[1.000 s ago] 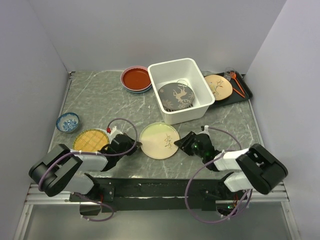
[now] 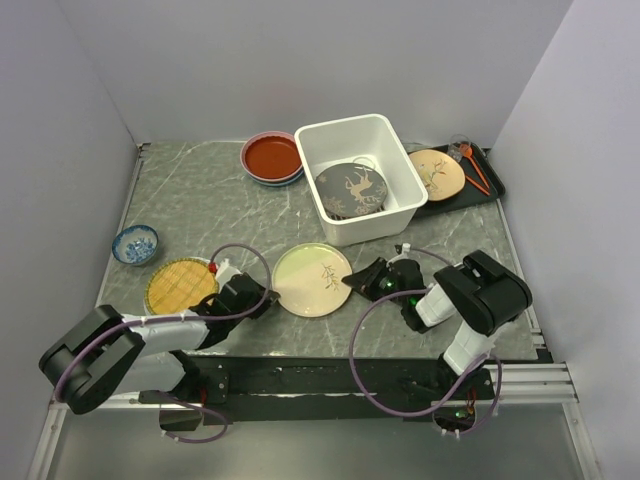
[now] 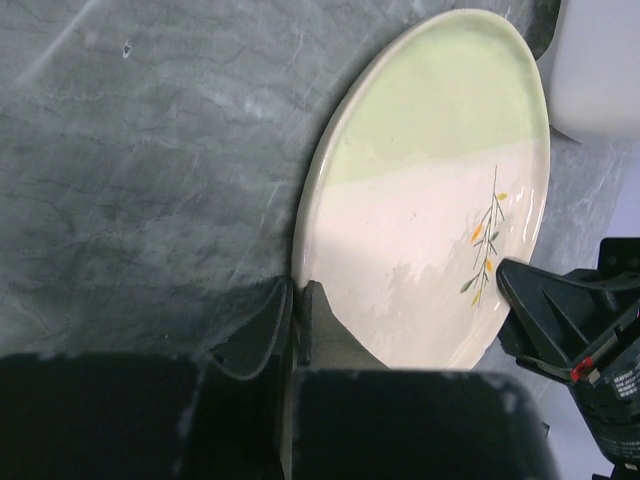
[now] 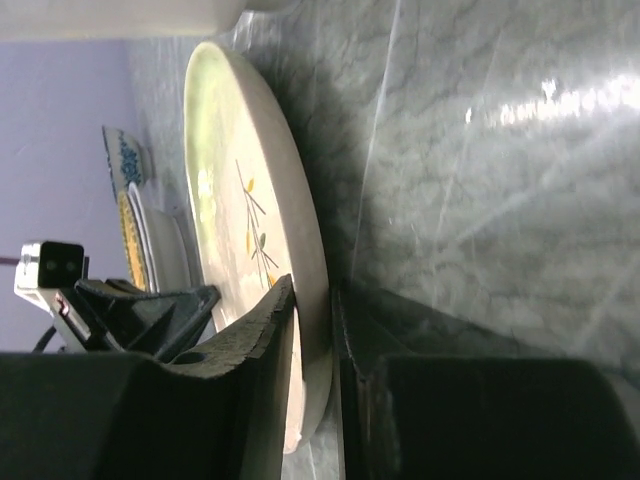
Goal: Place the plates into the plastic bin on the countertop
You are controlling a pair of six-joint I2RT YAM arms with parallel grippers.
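A pale cream-green plate with a small branch design [image 2: 312, 280] lies low over the counter in front of the bin. My left gripper is shut on its left rim. My right gripper is shut on the opposite rim, as the right wrist view shows. The white plastic bin [image 2: 330, 140] stands behind it, holding a dark grey plate with a deer pattern [image 2: 350, 190].
Stacked red-brown plates [image 2: 270, 156] sit left of the bin, a black tray [image 2: 465, 195] with a plate and utensils to its right. A blue bowl [image 2: 135, 245] and a wicker-patterned plate [image 2: 172, 290] are at the left. The back-left counter is otherwise clear.
The plate has shifted slightly left, both grippers with it. The right arm's upper part has swung up and back.
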